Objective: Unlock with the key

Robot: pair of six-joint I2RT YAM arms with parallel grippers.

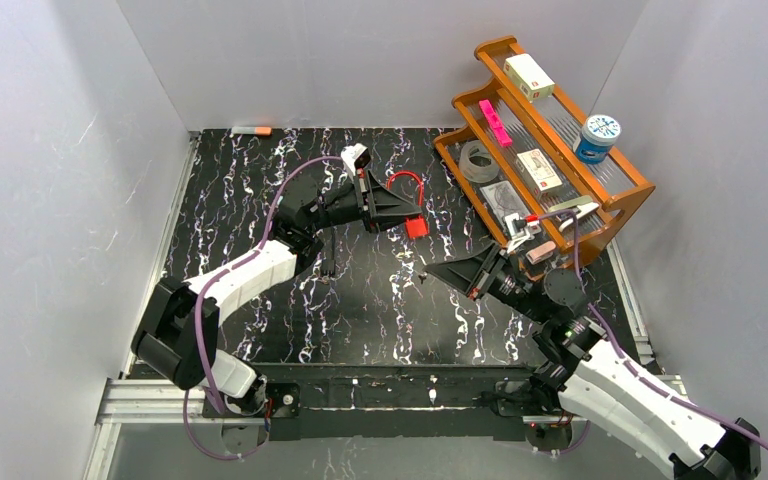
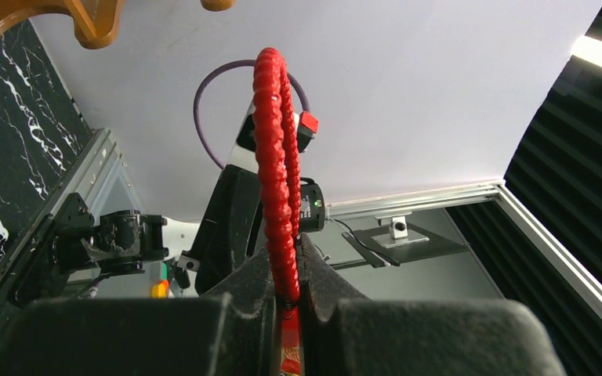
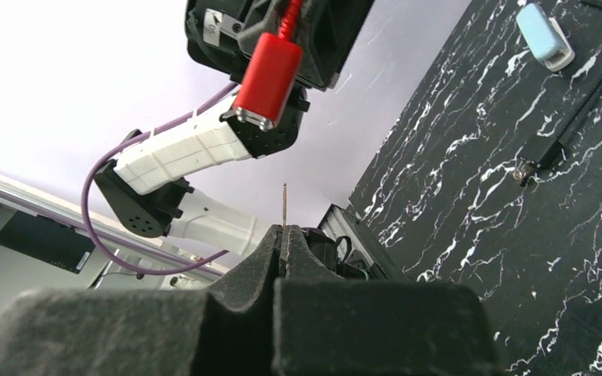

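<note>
A red lock (image 1: 416, 228) with a red cable loop hangs at my left gripper (image 1: 419, 209), above the middle of the table. The left fingers are shut on it; in the left wrist view the cable (image 2: 276, 164) rises edge-on from the fingertips. The lock body (image 3: 267, 77) shows at the upper middle of the right wrist view, its metal-trimmed end facing my right gripper. That gripper is shut on a thin key (image 3: 284, 205), seen edge-on and pointing out beyond the fingertips. In the top view, a clear gap separates key (image 1: 422, 277) and lock.
A wooden shelf (image 1: 612, 200) with boxes and a blue-lidded jar (image 1: 597, 138) stands at the right back, close to the right arm. On the table lie a black cable (image 3: 588, 102) and a light-blue item (image 3: 545, 35). The front middle is clear.
</note>
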